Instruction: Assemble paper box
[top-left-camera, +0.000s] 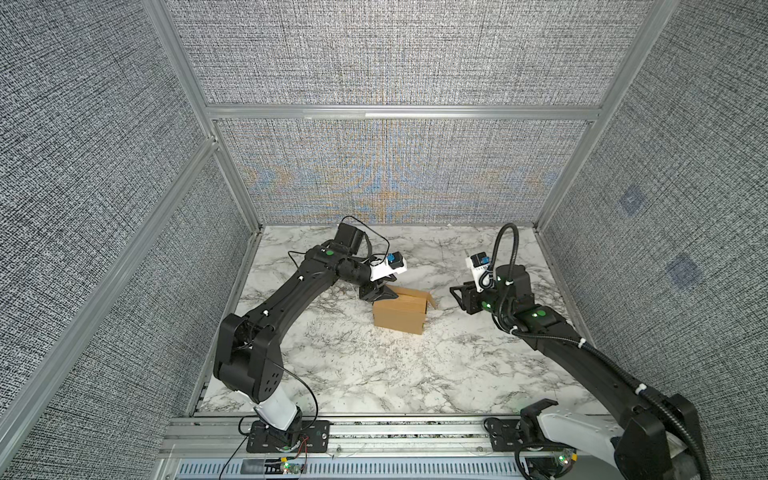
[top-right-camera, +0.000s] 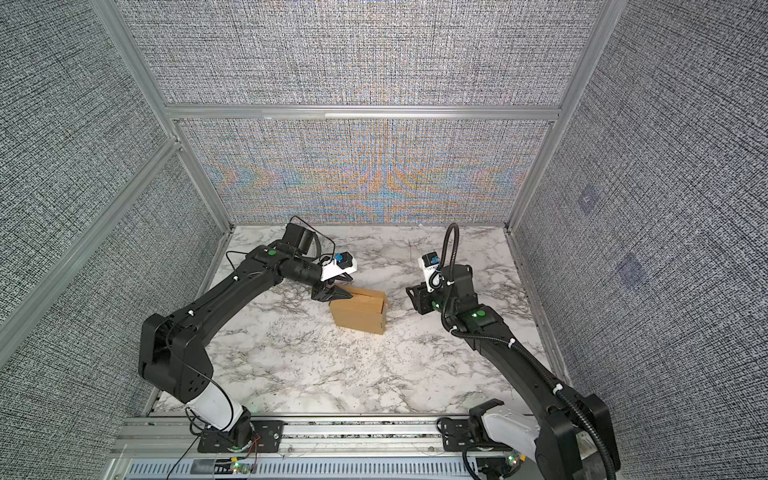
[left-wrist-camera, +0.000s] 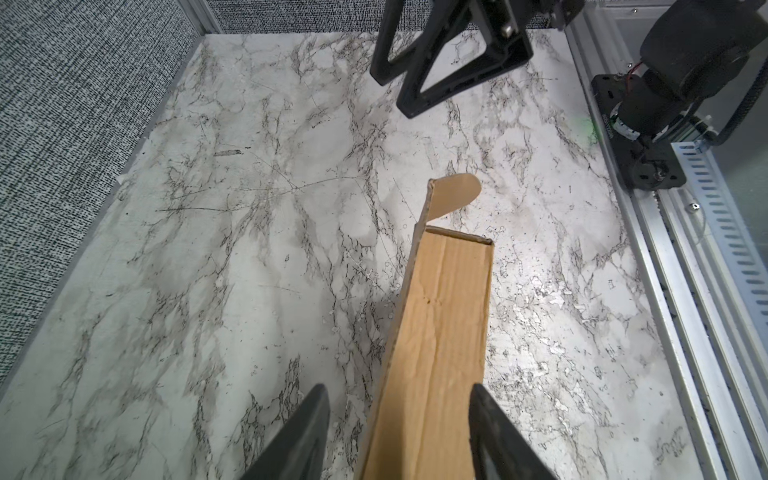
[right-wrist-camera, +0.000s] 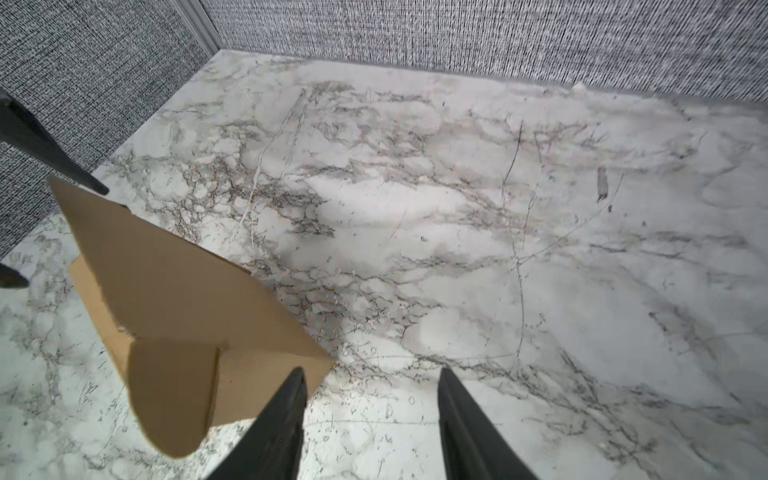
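Note:
A brown cardboard box (top-left-camera: 398, 318) lies mid-table, long side toward the front, with a flap and tab (left-wrist-camera: 454, 192) sticking out at its right end. My left gripper (top-left-camera: 380, 292) is over the box's left end; in the left wrist view its open fingers straddle the narrow top (left-wrist-camera: 444, 320). My right gripper (top-left-camera: 457, 294) is to the right of the box, apart from it; in the right wrist view its fingers are open with bare table between them and the box's upright end flap (right-wrist-camera: 184, 288) to their left.
The marble table (top-right-camera: 432, 368) is clear around the box. Mesh walls with metal rails bound it at back and sides, and a rail runs along the front edge.

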